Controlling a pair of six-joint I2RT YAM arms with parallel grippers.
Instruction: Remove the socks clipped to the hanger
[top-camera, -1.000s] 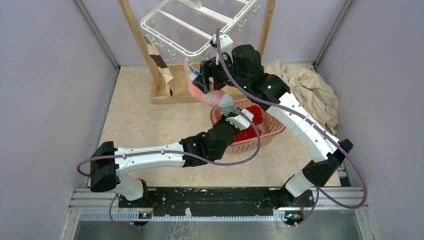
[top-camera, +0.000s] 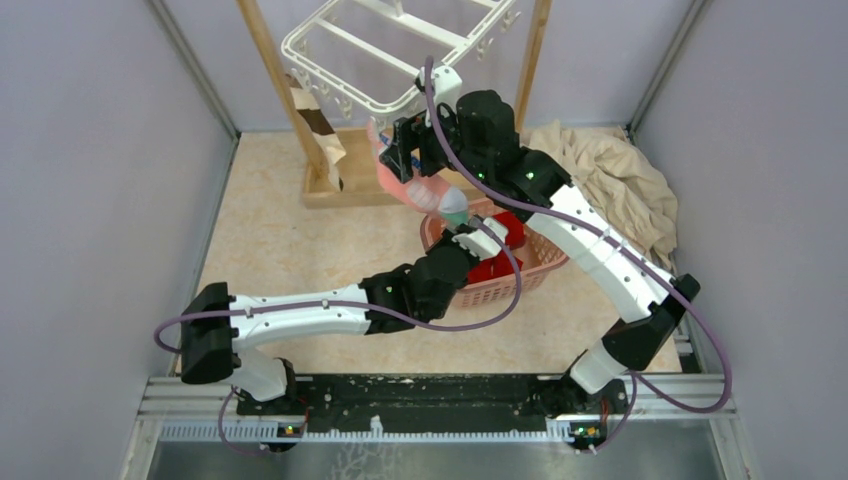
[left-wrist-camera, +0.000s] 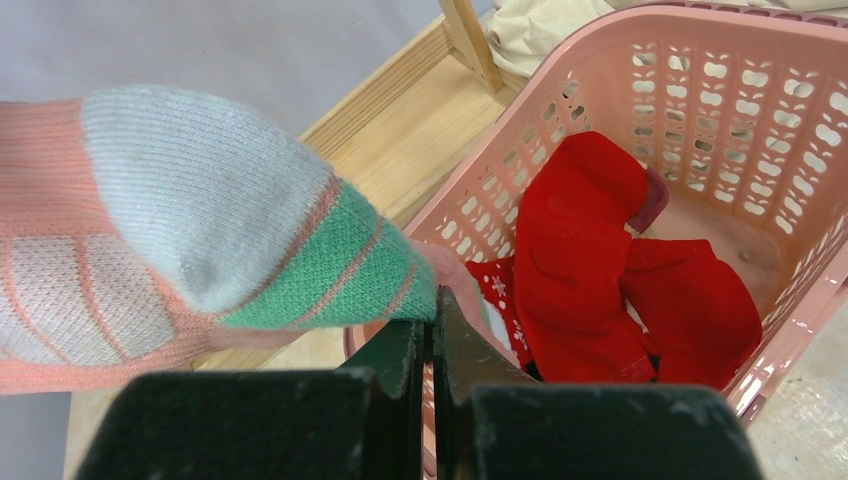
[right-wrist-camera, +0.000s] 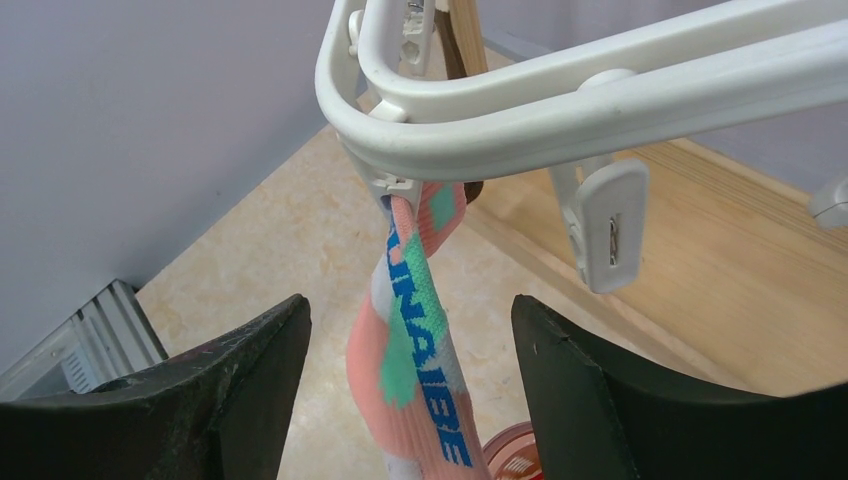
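Observation:
A pink sock with grey, green and blue patches (top-camera: 400, 188) hangs from a clip at the front left corner of the white hanger (top-camera: 372, 103). In the left wrist view, the green end of the sock (left-wrist-camera: 310, 265) is pinched at the tips of my left gripper, which is shut on it. My right gripper is open just below the hanger corner. Its two fingers stand apart on either side of the sock's upper part (right-wrist-camera: 420, 320), just under the clip (right-wrist-camera: 395, 185).
Below the sock stands a pink basket (top-camera: 540, 262) holding red socks (left-wrist-camera: 580, 270). Another sock, beige and brown (top-camera: 318, 130), hangs at the hanger's left side. An empty clip (right-wrist-camera: 612, 225) sits close to my right gripper. Beige cloth (top-camera: 610, 180) lies at the back right.
My right gripper has shifted slightly left in the top view, closer to the sock's upper part. My left arm stays still, and the beige and brown sock sways a little.

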